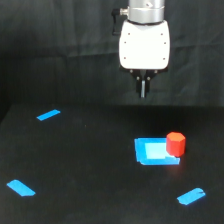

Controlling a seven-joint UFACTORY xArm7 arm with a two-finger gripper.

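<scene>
Up at the top of the camera view hangs my gripper, its dark, narrow fingers pointing down from a white body. The fingers are too small and dark to tell open from shut, and no object shows at their tips. A red hexagonal block is at the right, overlapping the right part of a light blue square with a brighter blue border. The gripper appears well above and slightly left of both in the image, touching neither.
Blue strips lie on the dark table: one at the upper left, one at the lower left and one at the lower right. The middle and left-centre of the table are clear. A dark curtain hangs behind.
</scene>
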